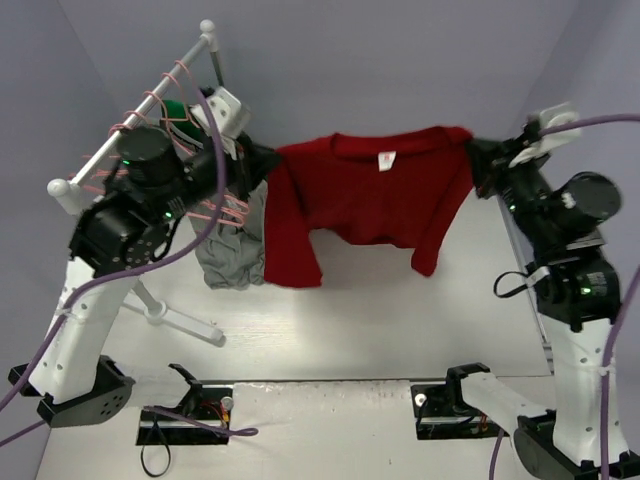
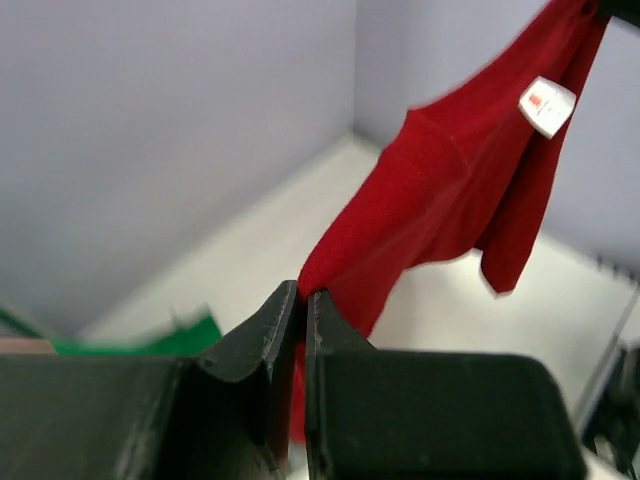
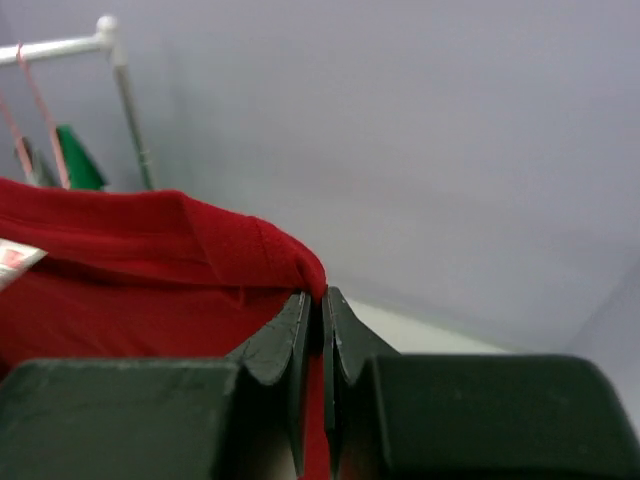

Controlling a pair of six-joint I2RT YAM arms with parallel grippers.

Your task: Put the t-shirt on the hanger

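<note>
The red t shirt (image 1: pixel 375 195) hangs stretched in the air between my two grippers, its white tag (image 1: pixel 386 160) at the middle of the collar edge. My left gripper (image 1: pixel 268 162) is shut on one shoulder; the left wrist view shows the red cloth (image 2: pixel 400 200) pinched between its fingertips. At the other shoulder, my right gripper (image 1: pixel 480 165) is shut on the fabric, which runs into the fingers in the right wrist view. Pink hangers (image 1: pixel 232 208) hang on the white rail (image 1: pixel 140 108) at the left, partly hidden by my left arm.
A grey cloth heap (image 1: pixel 232 250) lies below the hangers, and something green (image 1: pixel 178 118) shows by the rail. The rack's white foot (image 1: pixel 175 318) reaches out over the floor. Open white floor (image 1: pixel 370 320) lies below the shirt.
</note>
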